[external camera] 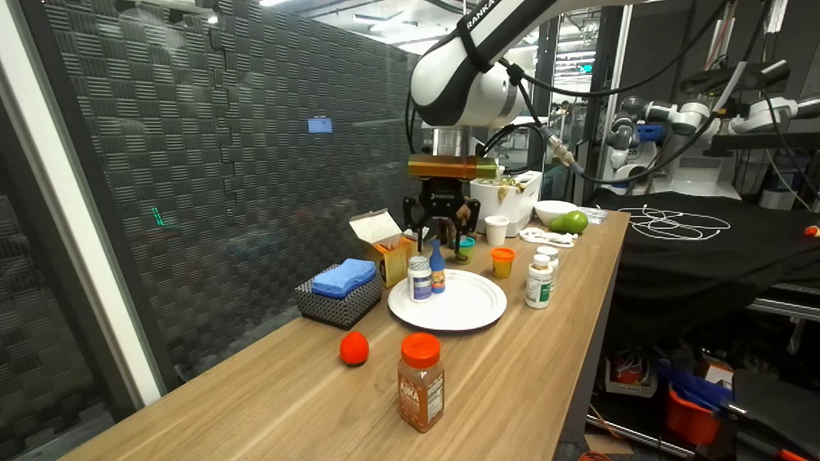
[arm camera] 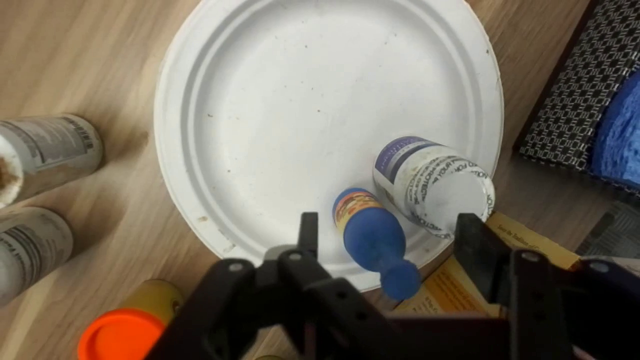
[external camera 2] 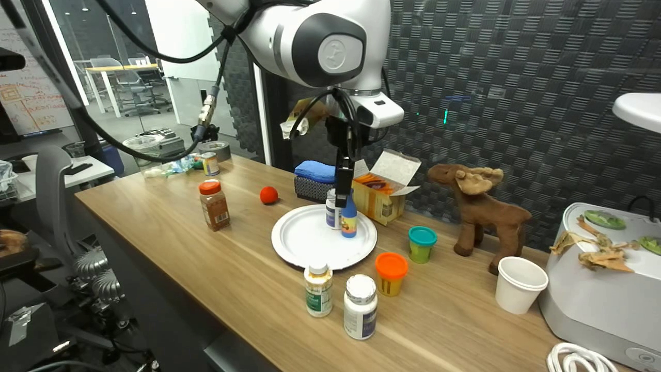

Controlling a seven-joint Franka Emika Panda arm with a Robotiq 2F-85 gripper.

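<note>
A blue bottle (external camera: 437, 269) with a yellow-and-red label stands on the white plate (external camera: 476, 311). Right beside it on the plate is a white bottle (external camera: 419, 280) with a purple label. My gripper (external camera: 440, 250) is directly over the blue bottle, its fingers spread to either side of the bottle's top. From the wrist view, the blue bottle (arm camera: 375, 237) shows between the two fingertips with a gap on each side. The white bottle (arm camera: 438, 183) lies close to the right-hand finger (arm camera: 474, 240) there; whether they touch I cannot tell.
An open yellow box (external camera 2: 379, 201) and a black patterned box (external camera 2: 313, 189) with a blue cloth stand behind the plate. Several jars and bottles, including an orange-lidded tub (external camera 2: 391, 273), are on the near side. Bare table lies around the red ball (external camera 2: 269, 195).
</note>
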